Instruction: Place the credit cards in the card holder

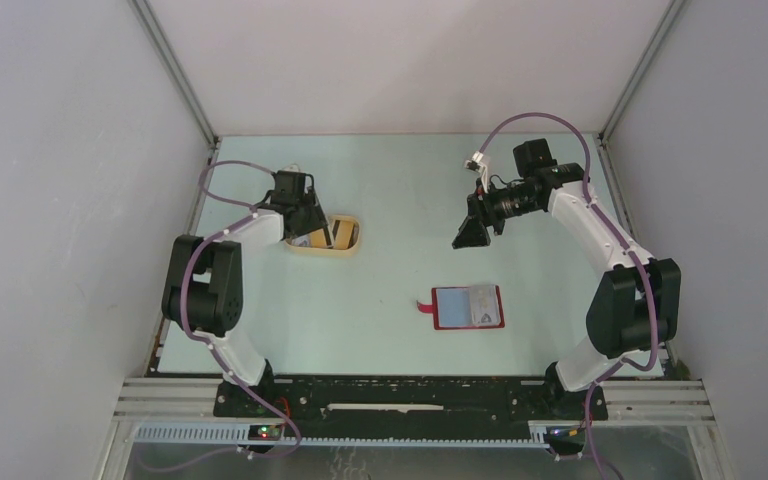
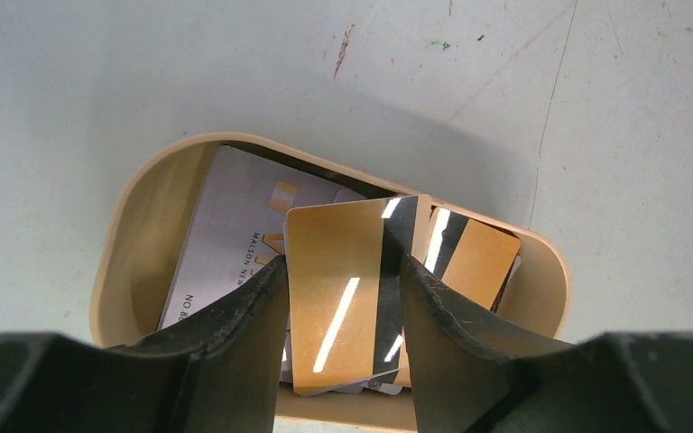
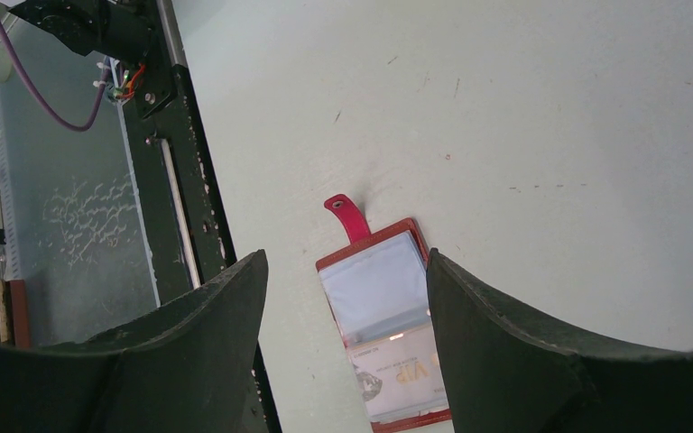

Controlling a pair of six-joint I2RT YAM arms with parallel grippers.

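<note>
A tan oval tray (image 1: 324, 250) on the left of the table holds several cards. In the left wrist view, my left gripper has its fingers at the two sides of a gold card (image 2: 334, 334) with a black stripe; whether they grip it is unclear. A grey card (image 2: 221, 234) and another gold card (image 2: 478, 262) lie beside it. The open red card holder (image 1: 468, 325) lies at centre right, with a blue-white sleeve and a clear pocket marked VIP. My right gripper (image 1: 470, 225) hangs open above the table, behind the holder, nothing between its fingers.
The middle of the table between tray and holder is clear, as is the back centre. Side walls and rails bound the table. Its dark front beam shows in the top and right wrist views.
</note>
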